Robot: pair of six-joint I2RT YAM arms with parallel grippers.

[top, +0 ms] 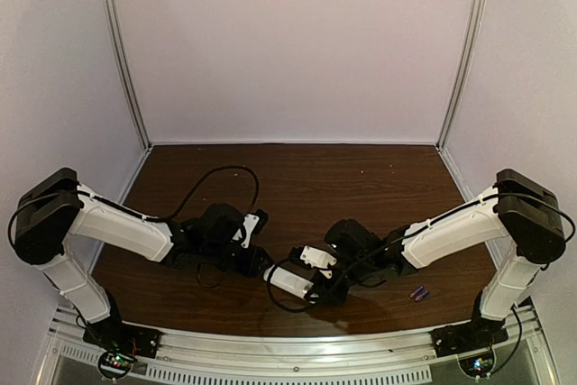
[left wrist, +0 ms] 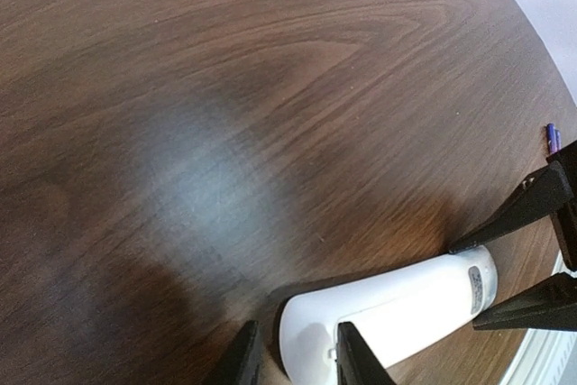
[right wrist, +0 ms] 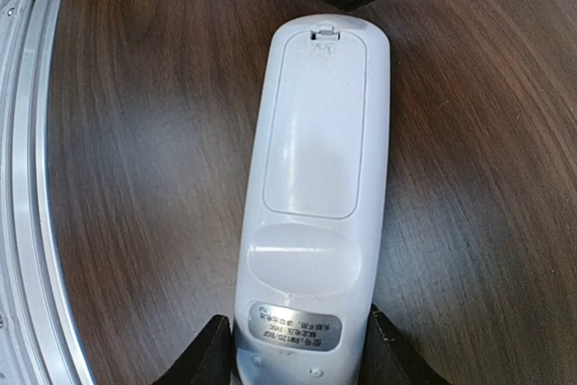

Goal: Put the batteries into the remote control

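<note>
A white remote (top: 287, 280) lies back side up on the table (top: 297, 178), its battery cover closed (right wrist: 315, 132). My left gripper is open at the cover-latch end, its fingertips over and beside that end. My right gripper is at the label end, its fingers on either side of the remote; whether they grip it firmly I cannot tell. Two small batteries (top: 419, 294) lie to the right, near the right arm, and show at the edge of the left wrist view (left wrist: 553, 137).
The back half of the table is clear. An aluminium rail (top: 297, 342) runs along the front edge, close to the remote. White walls stand around the sides and back.
</note>
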